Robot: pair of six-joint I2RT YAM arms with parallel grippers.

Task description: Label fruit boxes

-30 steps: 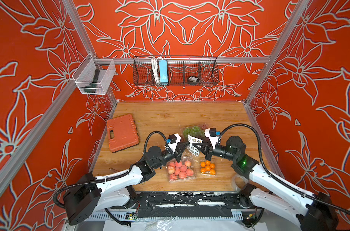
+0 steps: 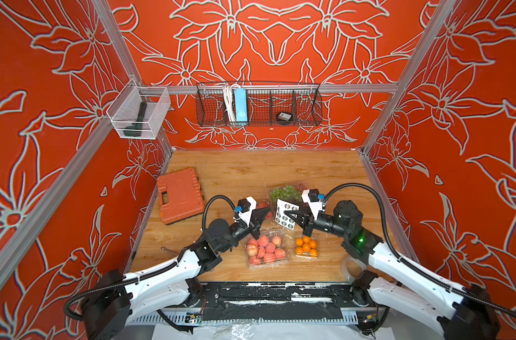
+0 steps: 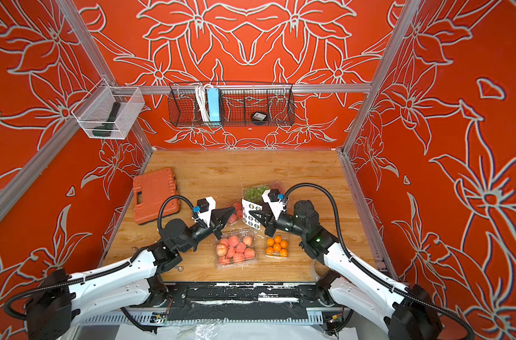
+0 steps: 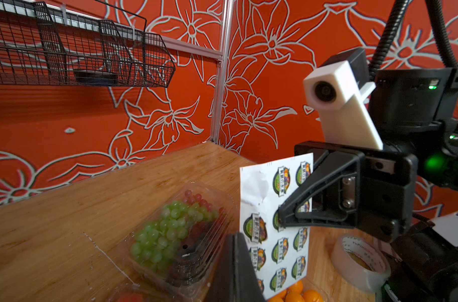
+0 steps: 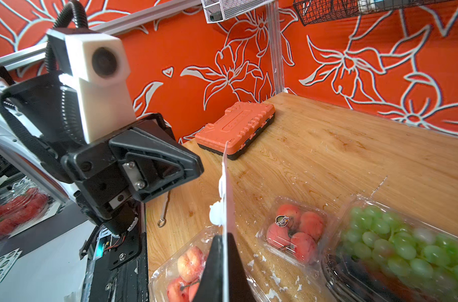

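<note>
My right gripper is shut on the white sticker sheet point(image 2: 288, 207), holding it upright above the table. Rows of round fruit labels face left, and the upper corner is bare and creased. One label point(image 4: 255, 228) sits near the sheet's left edge. My left gripper is shut with nothing between its fingers; it stands left of the sheet, apart from it, and that label is outside its fingers. Below are boxes of peaches point(image 2: 264, 249), oranges point(image 2: 306, 246), grapes point(image 2: 286, 193) and small red fruit point(image 5: 295, 229), this last bearing a round label point(image 5: 282, 220).
An orange tool case point(image 2: 180, 194) lies at the table's left. A tape roll point(image 4: 360, 262) rests by the right arm. Wire baskets point(image 2: 259, 105) hang on the back wall. The rear of the table is clear.
My left gripper has drawn back leftward from the sheet, opening a gap between them. The right arm and the sheet stay nearly where they were.
</note>
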